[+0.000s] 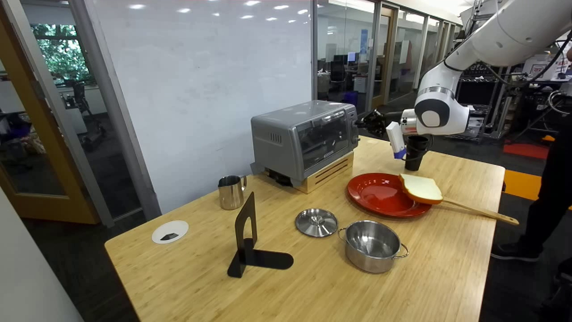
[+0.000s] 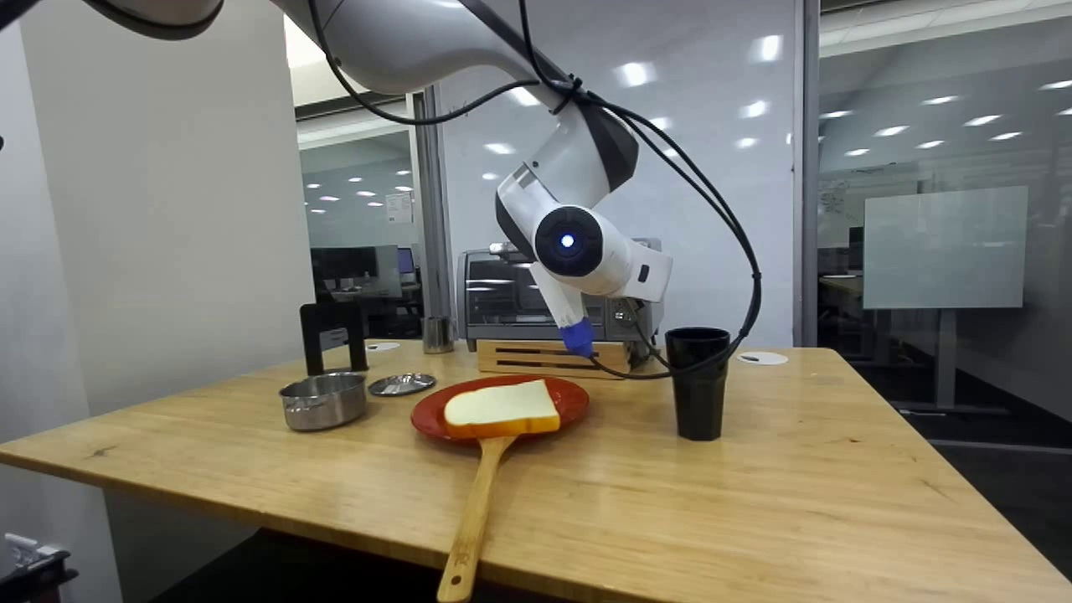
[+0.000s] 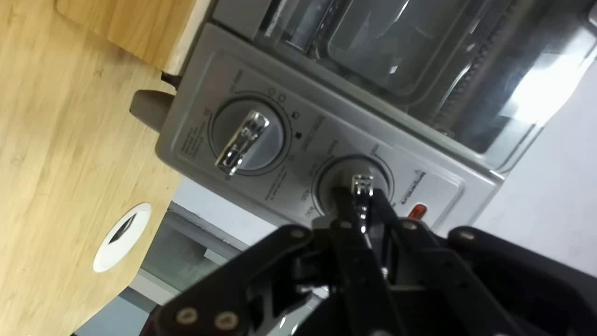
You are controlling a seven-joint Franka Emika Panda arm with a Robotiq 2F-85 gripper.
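Observation:
In the wrist view the grey toaster oven's control panel (image 3: pixel 280 185) fills the middle, with two round knobs. My gripper is shut on the upper-right temperature knob (image 3: pixel 342 180), its black fingers either side of the knob's shiny ridge. The other knob (image 3: pixel 249 136) stands free, its chrome ridge slanted. Beside the temperature knob shows a red indicator (image 3: pixel 417 211). From the first exterior view, the gripper (image 1: pixel 364 123) reaches the right end of the toaster oven (image 1: pixel 300 134), whose glass door is closed. My arm hides much of the oven in the second exterior view.
A black cup (image 1: pixel 415 153) stands close below the arm. In front of the oven lie a red plate (image 1: pixel 375 198) with a bread slice (image 1: pixel 421 188) on a wooden spatula (image 1: pixel 482 213), a steel pot (image 1: pixel 370 252) and its lid (image 1: pixel 316 222). Near the table's front is a black bookend.

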